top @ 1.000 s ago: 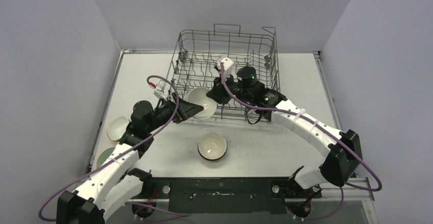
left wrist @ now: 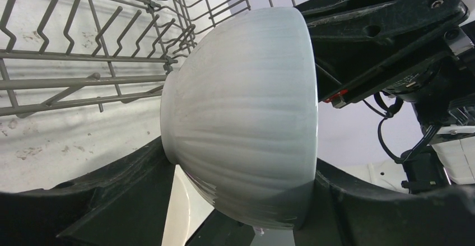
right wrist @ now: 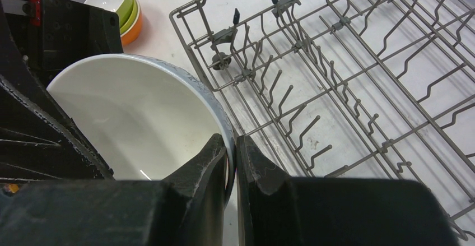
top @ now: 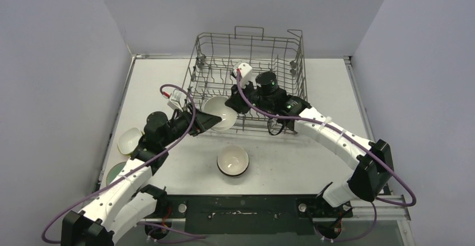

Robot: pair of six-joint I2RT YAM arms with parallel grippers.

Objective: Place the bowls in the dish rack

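Note:
A white ribbed bowl (top: 217, 109) is held up on its side over the front edge of the wire dish rack (top: 229, 36). My right gripper is shut on its rim. My left gripper is around it from the other side, a finger at the foot and another at the rim; whether they grip or only touch, I cannot tell. In the right wrist view the bowl (right wrist: 131, 114) shows its inside, with the rack's tines beside it.
Stacked bowls (top: 232, 159) stand on the white surface in front of the rack. More bowls (top: 129, 139) stand at the left, partly behind my left arm. Grey walls enclose the sides and back. The surface right of the rack is clear.
My right arm has shifted slightly left in the top view, and the bowl with it by a little. My left arm looks almost unmoved.

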